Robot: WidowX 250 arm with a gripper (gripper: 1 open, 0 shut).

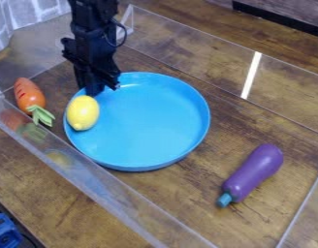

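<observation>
My black gripper (92, 82) hangs at the upper left, over the back-left rim of a blue plate (144, 133); whether its fingers are open or shut is hard to make out. A yellow egg-shaped object (82, 113) lies on the left side of the plate. An orange toy carrot (30, 95) with green leaves lies on the wooden table left of the plate. A purple toy eggplant (252, 172) lies on the table at the right.
Clear walls edge the workspace along the lower left and the right. A blue item (4, 233) shows at the bottom-left corner. The table (233, 77) is bare behind the plate.
</observation>
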